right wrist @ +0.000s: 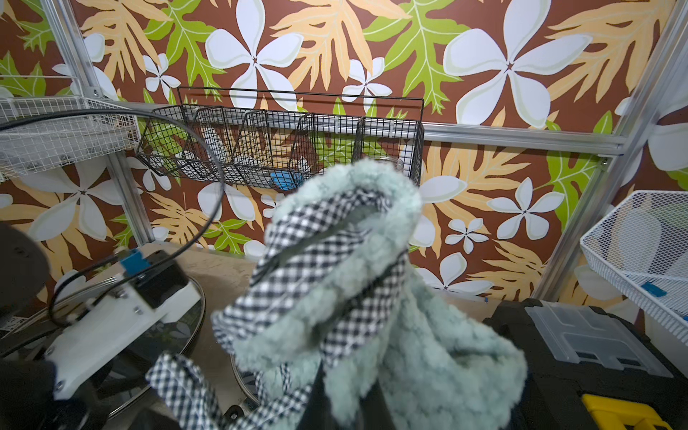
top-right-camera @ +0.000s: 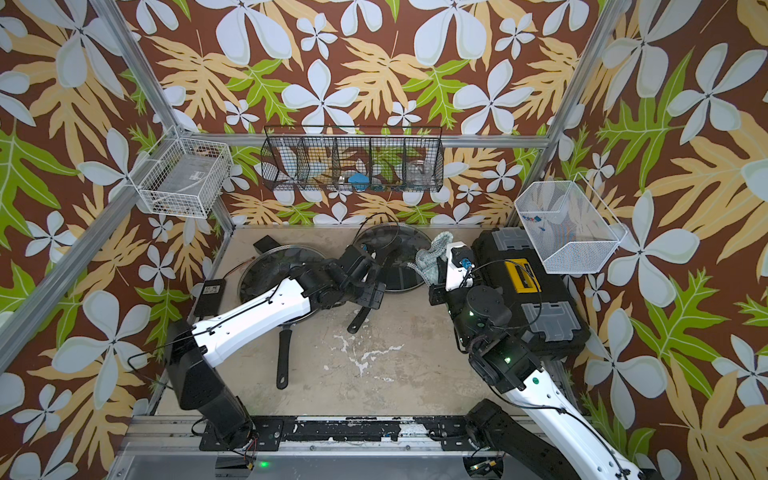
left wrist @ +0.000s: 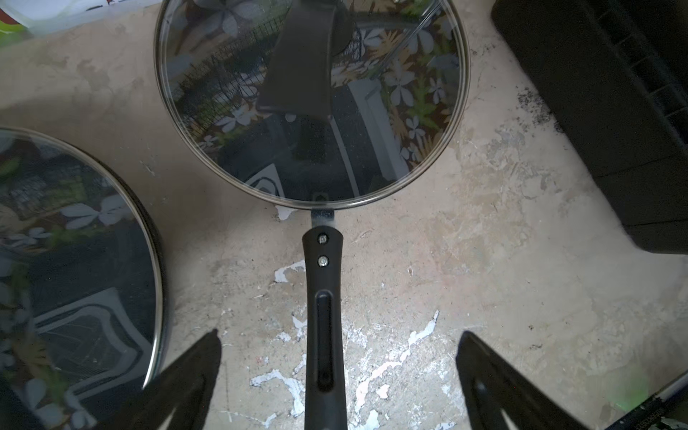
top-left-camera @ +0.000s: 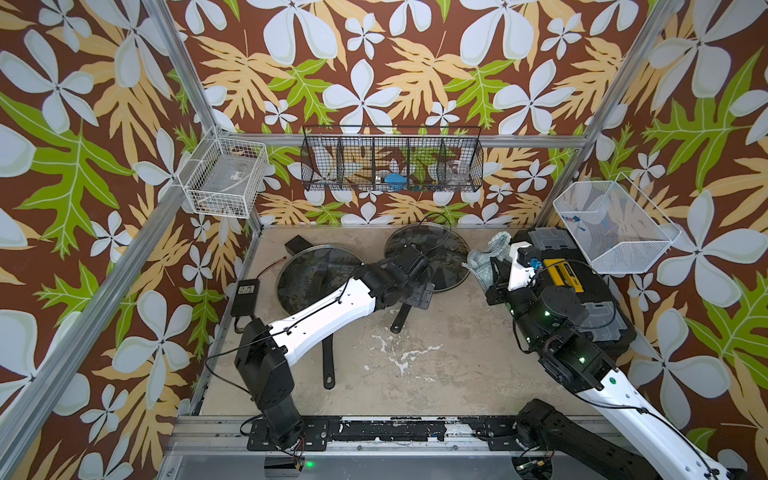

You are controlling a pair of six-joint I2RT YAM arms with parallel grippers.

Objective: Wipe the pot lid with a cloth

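A pale green fluffy cloth [right wrist: 437, 337] with checked trim is held up in my shut right gripper [top-left-camera: 500, 284], at the right edge of the rear glass lid [top-left-camera: 408, 240]. That lid [left wrist: 215, 143] covers a pan whose black handle [left wrist: 322, 322] points toward me. A second lidded pan [left wrist: 79, 286] lies to the left. My left gripper is open over the rear pan's handle, with its two blurred fingers either side of it in the left wrist view.
A black toolbox [top-right-camera: 504, 336] stands at the right. Wire baskets [top-left-camera: 220, 176] hang on the frame at the back and sides. The front middle of the worktop is clear, with white scuffs.
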